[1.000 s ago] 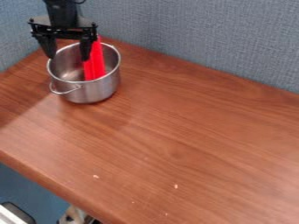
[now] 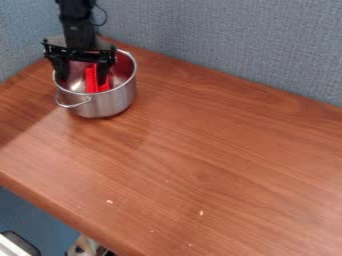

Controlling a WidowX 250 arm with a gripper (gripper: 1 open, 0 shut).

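A steel pot (image 2: 104, 100) with side handles stands at the back left of the wooden table. My black gripper (image 2: 82, 70) is lowered into it from above, open, its fingers reaching down on either side of the pot's interior. A red object (image 2: 92, 81) is inside the pot between or just behind the fingers; its lower end and exact contact with the fingers cannot be made out.
The wooden table (image 2: 214, 160) is otherwise clear to the right and front. A grey padded wall (image 2: 241, 40) runs along the back. Beyond the table's front left edge lie some partly visible items on the floor.
My gripper has moved down into the pot. The red object, earlier standing higher on the right side of the pot, now sits lower and further left inside it.
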